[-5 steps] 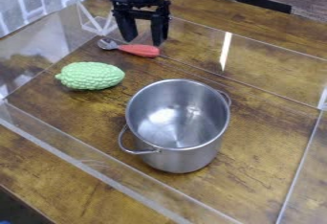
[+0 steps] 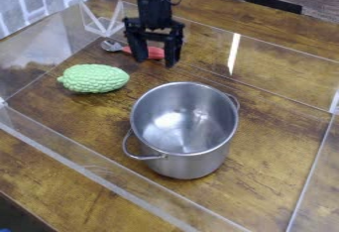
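My black gripper (image 2: 153, 47) hangs low at the top centre, its fingers spread apart over a red-handled utensil (image 2: 115, 45) with a silver head, which it partly hides. I cannot tell whether the fingers touch it. A pale green bumpy corn-shaped object (image 2: 93, 78) lies on the wooden surface to the left. A large steel pot (image 2: 181, 127) with two side handles stands at the lower centre.
Clear transparent panels border the wooden work surface (image 2: 276, 97) on several sides. The right part of the surface is bare, as is the lower left.
Since about a second ago my gripper has come further down over the red utensil. The pot and green object are unmoved.
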